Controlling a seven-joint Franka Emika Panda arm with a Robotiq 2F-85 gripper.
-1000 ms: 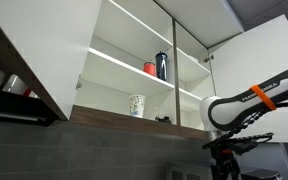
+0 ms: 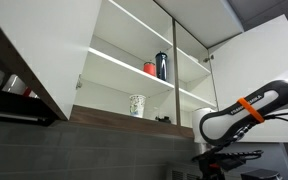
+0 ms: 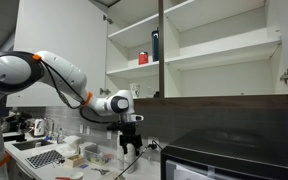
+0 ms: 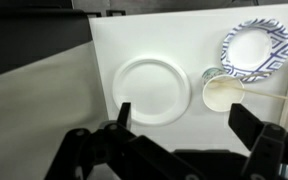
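Note:
My gripper is open above a white counter, its two dark fingers wide apart and nothing between them. Below it in the wrist view lies a round white plate (image 4: pixel 152 90), left of centre. Right of that plate is a paper cup (image 4: pixel 222 92) with a thin wooden stick across it. A blue-patterned plate (image 4: pixel 265 69) lies beyond the cup at upper right. Exterior view 2 has the gripper (image 3: pixel 132 148) pointing down over the counter's far part; small items beneath it are hard to make out.
Open shelves above hold a patterned cup (image 2: pixel 137 105), a red can (image 2: pixel 150 68) and a dark bottle (image 2: pixel 162 66). A black microwave (image 3: pixel 229 152) stands on the right in exterior view 2. A checkered rack (image 3: pixel 46 158) and the sink area lie left.
In exterior view 1 the arm has shifted to the left, its orange band now lower and further left. The things on the shelves have stayed put.

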